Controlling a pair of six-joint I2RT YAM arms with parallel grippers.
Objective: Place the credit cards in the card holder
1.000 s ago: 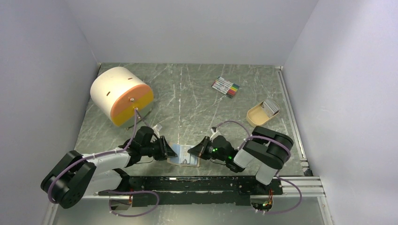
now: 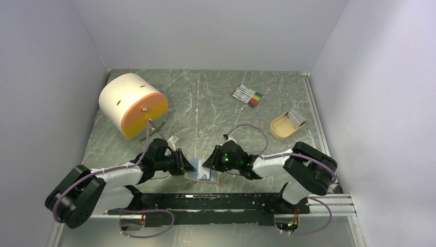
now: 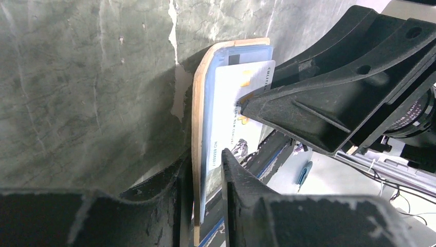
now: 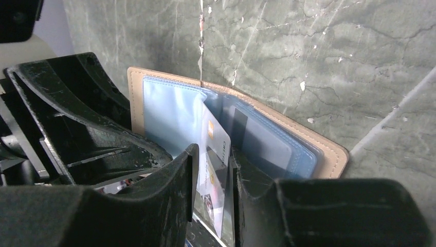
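The tan and blue card holder (image 4: pixel 329 159) lies open at the table's front middle between my grippers. A white card stands at its middle in the right wrist view, with my right gripper around it, fingers part open; whether they grip it is unclear. My left gripper (image 2: pixel 182 163) is at the holder's left edge, which sits between its open fingers in the left wrist view. The holder's lower part is hidden by the grippers.
A white and orange cylinder (image 2: pixel 123 103) stands at the back left. Markers (image 2: pixel 247 95) lie at the back right, and a beige box (image 2: pixel 282 126) with white cards is at the right. The table's middle is clear.
My right arm has shifted and turned, its wrist moving a little toward the left, with the gripper still at the holder. The left arm looks almost unchanged.
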